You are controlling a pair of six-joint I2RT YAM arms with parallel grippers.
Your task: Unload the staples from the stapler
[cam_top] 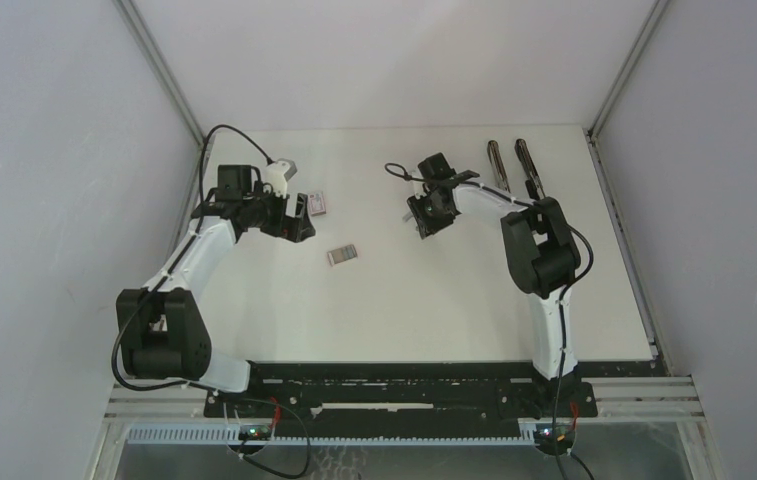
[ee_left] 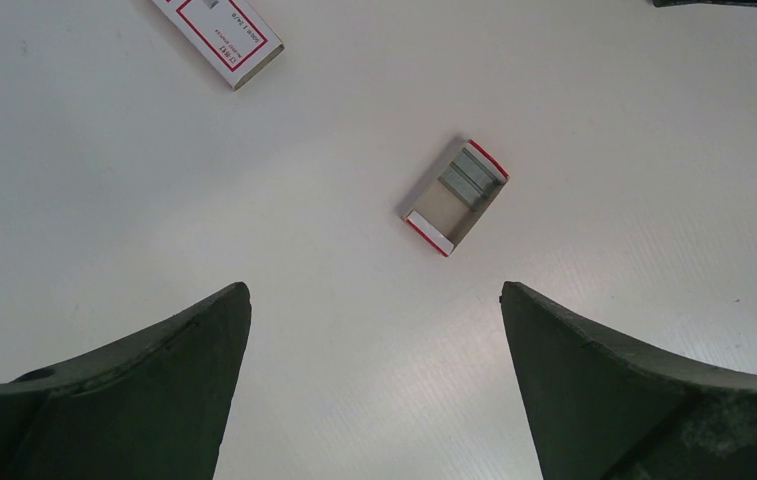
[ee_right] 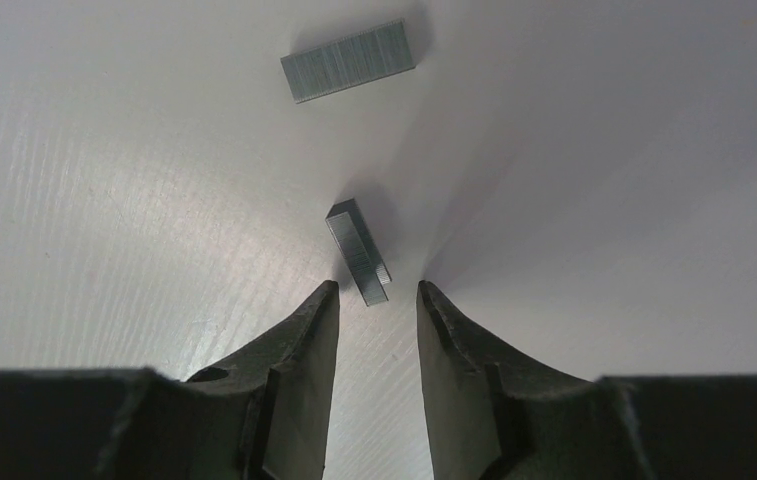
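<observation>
In the right wrist view a short grey staple strip (ee_right: 357,250) lies on the white table, its near end reaching between the fingertips of my right gripper. That gripper is part open, with a gap on both sides of the strip. A second staple strip (ee_right: 349,62) rests farther off, apart from the fingers. Two long, dark-and-silver objects, apparently the stapler parts (cam_top: 497,165), lie at the back right. My left gripper stands wide open over bare table, nothing between its fingers.
A small open tray (ee_left: 430,225) holding some grey staple strips sits left of the table's middle. Near it is a white box with red print (ee_left: 224,35), close to my left gripper. The front of the table (cam_top: 404,310) is clear.
</observation>
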